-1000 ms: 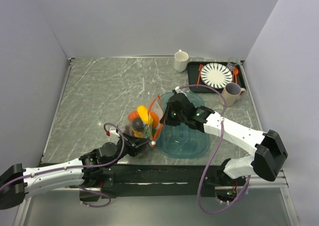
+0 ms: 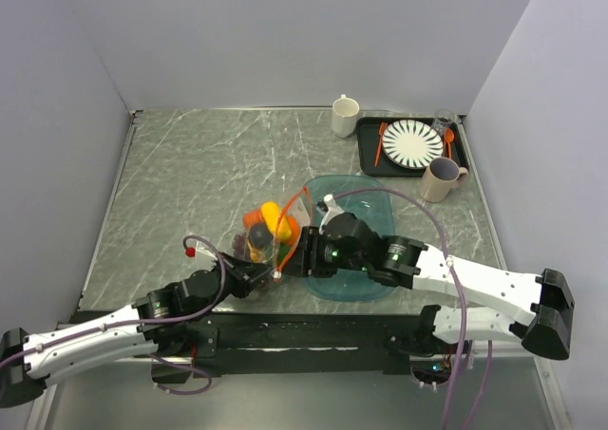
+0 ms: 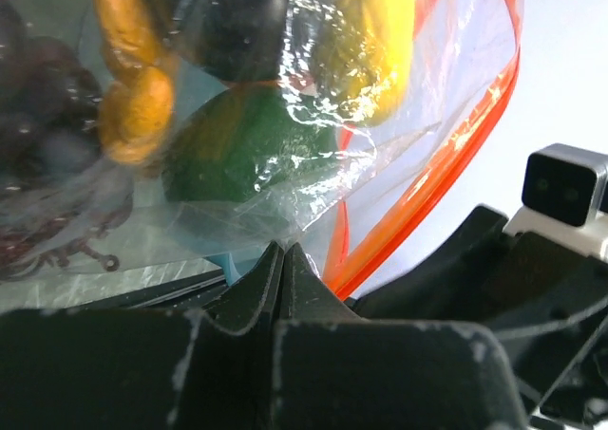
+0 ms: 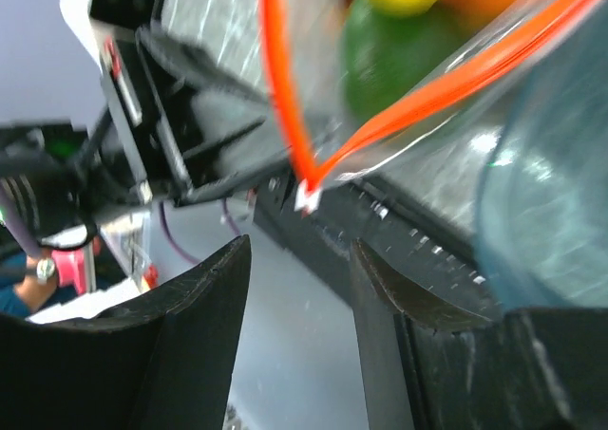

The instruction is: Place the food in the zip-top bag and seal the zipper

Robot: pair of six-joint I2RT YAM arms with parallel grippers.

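The clear zip bag with an orange zipper holds colourful food: a yellow piece, a green piece, dark grapes and others. My left gripper is shut at the bag's lower edge near the zipper's end; whether film is between its fingertips is unclear. My right gripper stands open just short of the white slider at the zipper's lower end, with nothing between its fingers.
A teal tray lies under the right arm. A black tray with plate and cutlery, a white mug and a beige mug stand at the back. The left of the counter is clear.
My right gripper has moved down toward the near end of the zipper. The left gripper and bag end have shifted slightly left since a second ago.
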